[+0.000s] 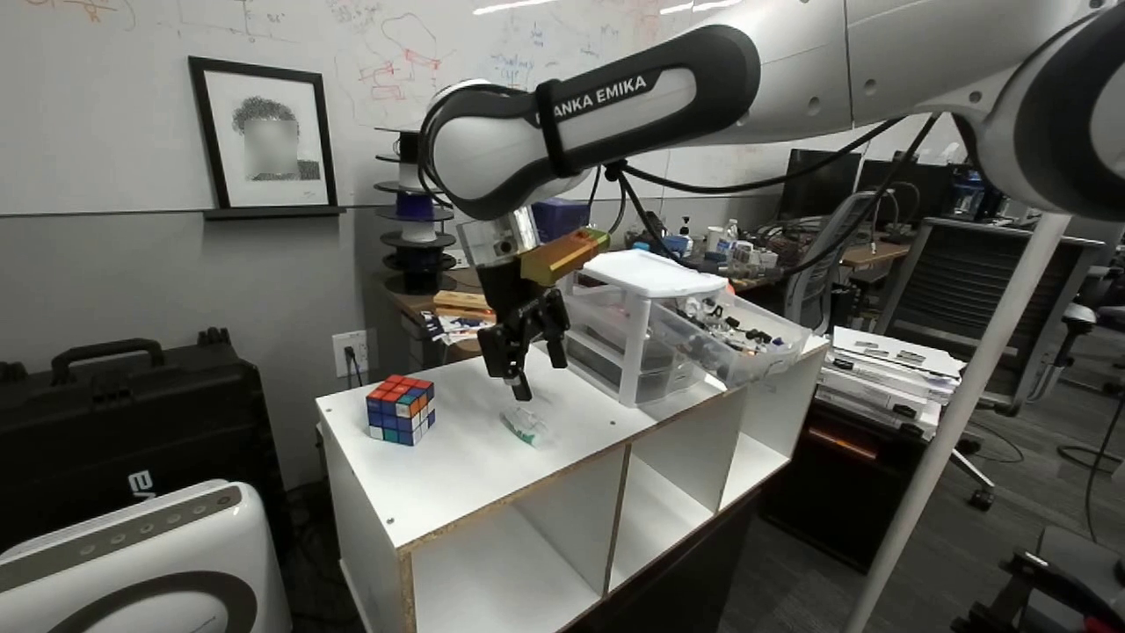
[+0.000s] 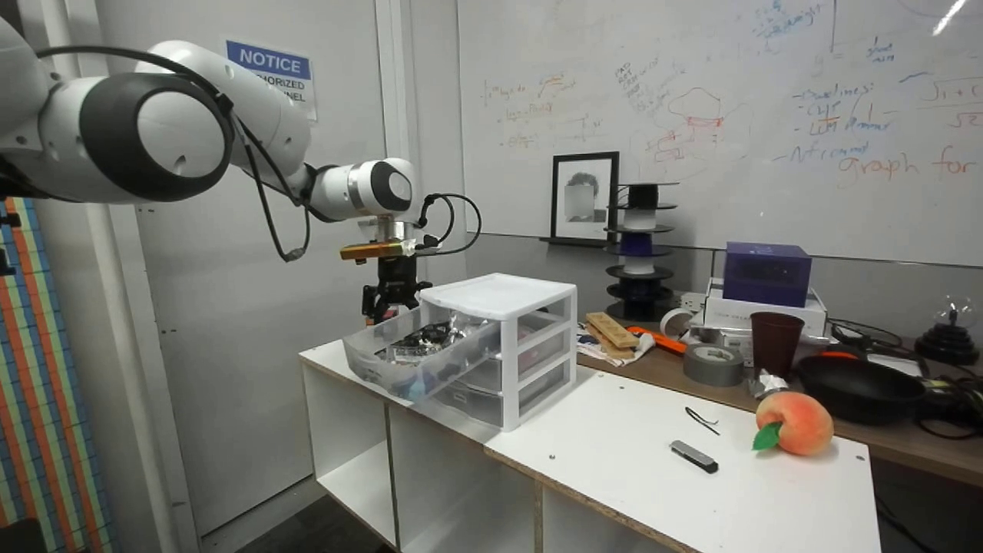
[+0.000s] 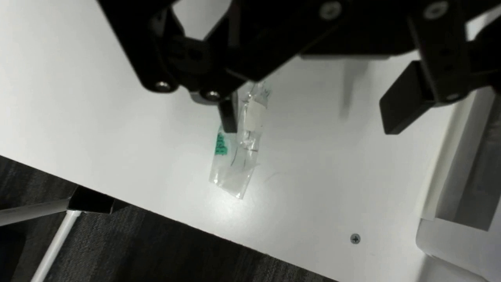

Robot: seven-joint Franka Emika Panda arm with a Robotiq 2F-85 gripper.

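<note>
A clear plastic packet [image 1: 523, 425] with a green mark lies flat on the white cabinet top [image 1: 464, 464]. My gripper [image 1: 540, 371] hangs just above it with its black fingers spread and nothing between them. Seen from the wrist, the gripper has one fingertip [image 3: 229, 115] overlapping the packet [image 3: 240, 162]; the other fingertip [image 3: 404, 101] is over bare surface to the right. In exterior view 2 the gripper's lower part is hidden behind the drawer unit [image 2: 502, 295].
A Rubik's cube [image 1: 401, 410] sits left of the packet. The white drawer unit [image 1: 635, 348] stands close on the right, its open drawer [image 1: 738, 364] full of small parts. On the far side are a toy peach [image 2: 794, 424] and a grey stick-like item [image 2: 693, 455].
</note>
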